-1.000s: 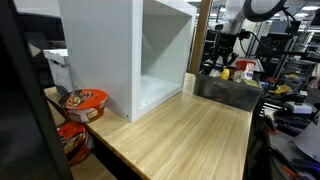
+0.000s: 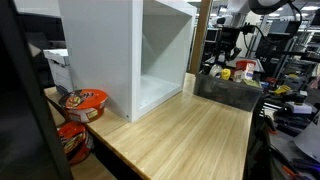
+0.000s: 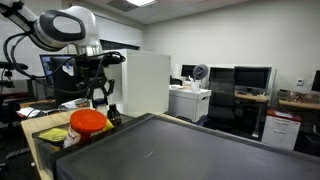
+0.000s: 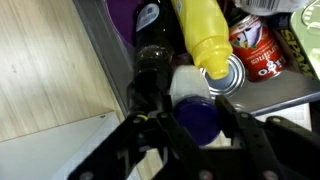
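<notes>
A white bottle point(image 4: 187, 80) with a purple-blue cap point(image 4: 197, 120) is between the fingers in the wrist view. My gripper is shut on this bottle around its capped end. In exterior view 1 the gripper point(image 2: 221, 60) is over the left part of a dark grey bin point(image 2: 226, 93). Exterior view 2 has the gripper point(image 3: 100, 98) behind a large orange-red lid point(image 3: 88, 121). Whether the bottle touches the bin floor cannot be told.
Beside the bottle lie a dark bottle point(image 4: 155, 40), a yellow bottle point(image 4: 206, 35), a red can point(image 4: 257, 50) and a can end point(image 4: 232, 75). An open white cabinet point(image 2: 165, 60) stands on the wooden table point(image 2: 180, 135), whose middle is clear. Red bowls point(image 2: 83, 104) sit at left.
The arm over the bin has shifted only slightly. The bin, the cabinet and the red bowls look unmoved.
</notes>
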